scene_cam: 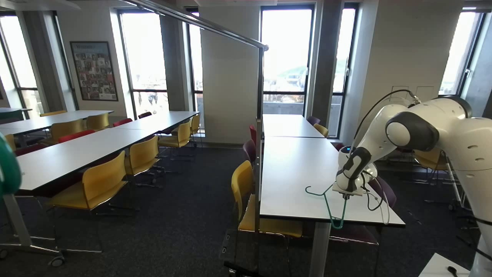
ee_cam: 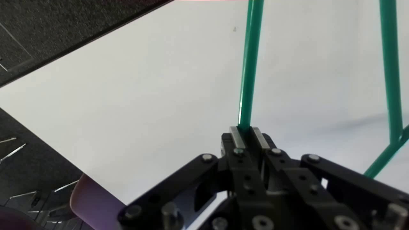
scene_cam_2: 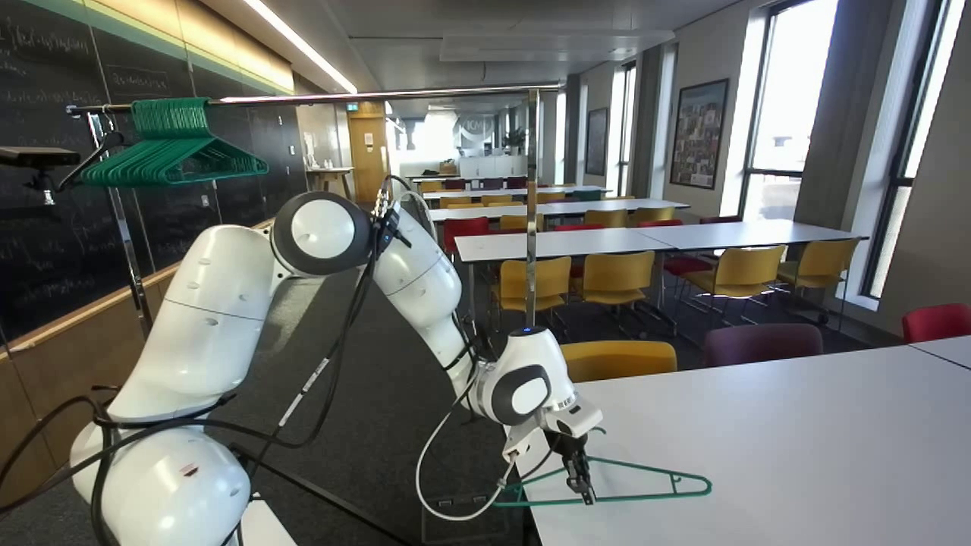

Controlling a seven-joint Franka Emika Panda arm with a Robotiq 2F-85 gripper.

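Note:
A green clothes hanger point(scene_cam: 328, 207) is held at one of its bars by my gripper point(scene_cam: 345, 197), near the front edge of the white table point(scene_cam: 295, 173). In the wrist view the green bar point(ee_cam: 250, 69) runs straight into my gripper, whose fingers are shut on it; a second hanger bar point(ee_cam: 391, 72) shows at the right. Exterior view 2 has the hanger point(scene_cam_2: 651, 496) stretching to both sides of my gripper point(scene_cam_2: 582, 491), one end over the tabletop. Whether any part of it touches the table I cannot tell.
A metal rail point(scene_cam_2: 364, 95) on uprights stands beyond the arm, with many green hangers point(scene_cam_2: 173, 150) bunched at its left end. One upright point(scene_cam: 259, 138) rises along the table's left side. Yellow chairs point(scene_cam: 243, 189) stand close by; the rest of the tabletop is clear.

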